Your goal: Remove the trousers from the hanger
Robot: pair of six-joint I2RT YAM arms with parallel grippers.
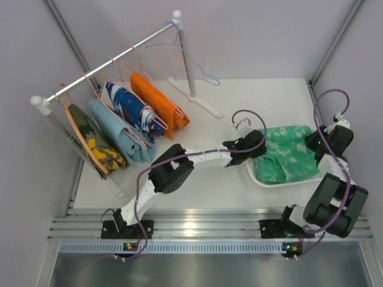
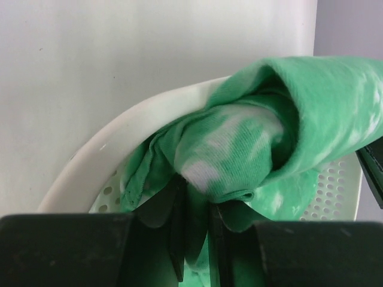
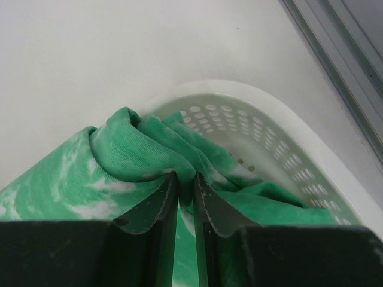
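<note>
Green-and-white tie-dye trousers (image 1: 286, 156) lie in a white basket (image 1: 281, 184) on the right of the table. My left gripper (image 1: 261, 143) is shut on their left edge; in the left wrist view the bunched cloth (image 2: 227, 149) rises from between its fingertips at the basket's rim (image 2: 108, 149). My right gripper (image 1: 315, 139) is shut on a folded top edge of the trousers (image 3: 119, 167), at the right end, just inside the basket (image 3: 287, 143). An empty blue hanger (image 1: 182, 63) hangs at the right end of the rail.
The rack (image 1: 112, 61) on the left holds orange (image 1: 152, 98), navy patterned (image 1: 128, 107), light blue (image 1: 119, 137) and camouflage (image 1: 94, 140) garments on hangers. The table is clear behind the basket and in front, left of it.
</note>
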